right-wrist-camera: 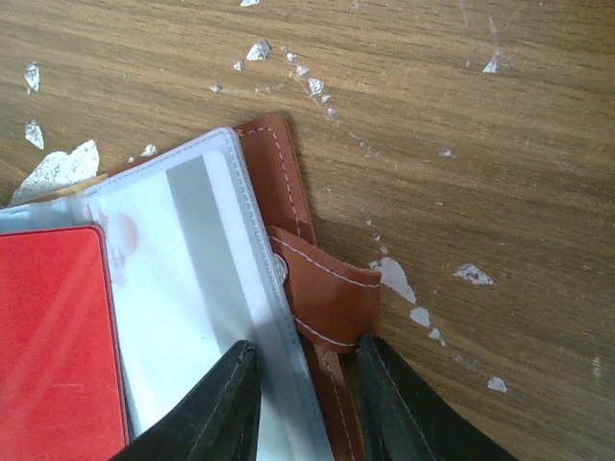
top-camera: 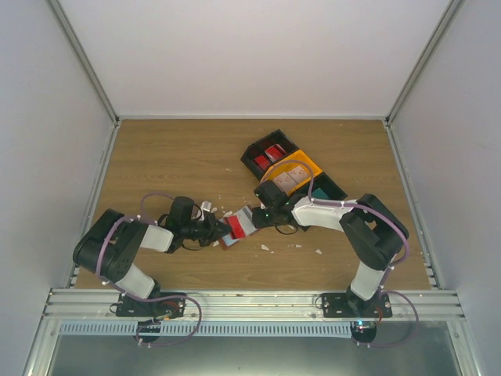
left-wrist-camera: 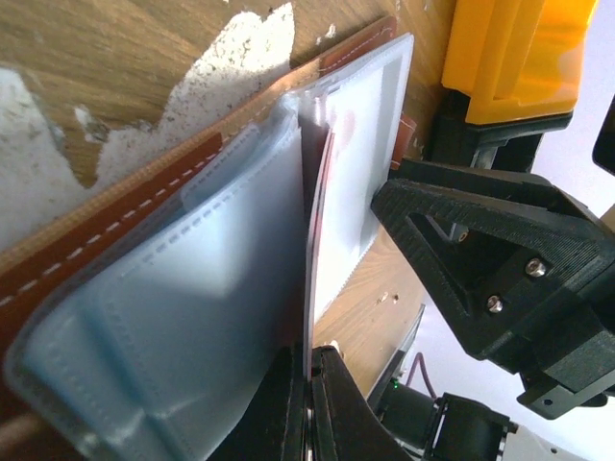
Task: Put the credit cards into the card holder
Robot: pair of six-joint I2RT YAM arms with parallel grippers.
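Observation:
The brown card holder (right-wrist-camera: 288, 182) lies spread on the table, its clear sleeve pages (left-wrist-camera: 192, 279) raised on one side. My left gripper is shut on a thin red card, edge-on in the left wrist view. The card stands over the white sleeve page (right-wrist-camera: 159, 240); whether its edge is inside a pocket I cannot tell. At the holder's right end, my right gripper is part open. Its fingers straddle the page's edge and the brown clasp flap (right-wrist-camera: 332, 293).
Behind the right arm stands a divided box: a black compartment (top-camera: 254, 149) with red cards, an orange one (top-camera: 312, 163) with pale cards, another black one (top-camera: 333, 188) with something teal. White flakes (top-camera: 264, 247) mark the table. The table's left rear is clear.

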